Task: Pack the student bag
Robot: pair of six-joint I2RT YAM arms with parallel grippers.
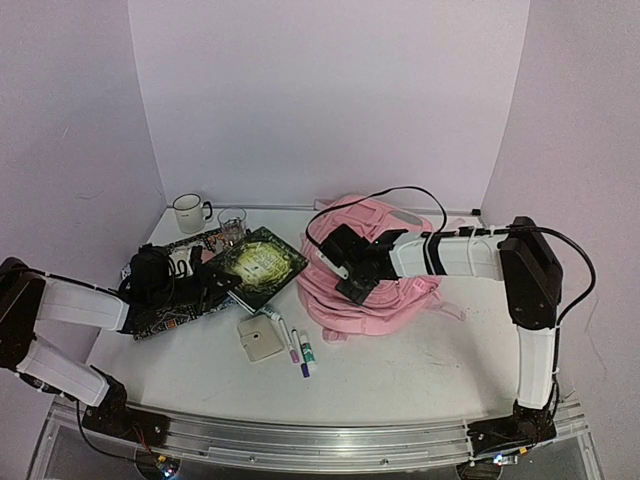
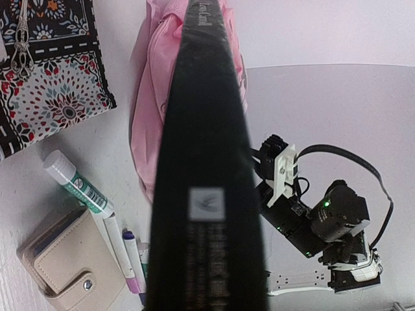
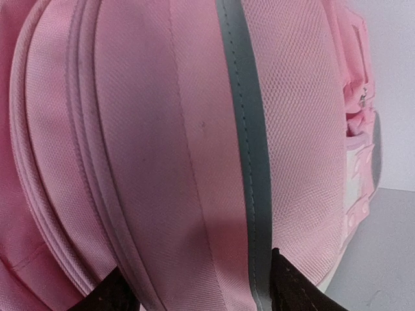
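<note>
The pink bag (image 1: 365,300) lies on the right half of the table. My left gripper (image 1: 222,283) is shut on a dark green book (image 1: 262,268), held by its left corner and tilted between the mat and the bag. In the left wrist view the book's black spine (image 2: 206,162) fills the middle and hides the fingers. Over the bag is my right gripper (image 1: 350,285). Its fingers (image 3: 111,297) show at the bottom of the right wrist view, apart, with pink fabric (image 3: 194,227) and a grey strip between them; whether they grip it is unclear.
A beige wallet (image 1: 260,338), a glue stick (image 1: 306,352) and markers (image 1: 290,340) lie at the front centre. Behind the left arm are a patterned cloth (image 2: 61,97), a white mug (image 1: 188,213) and a clear glass (image 1: 232,225). The front right table is bare.
</note>
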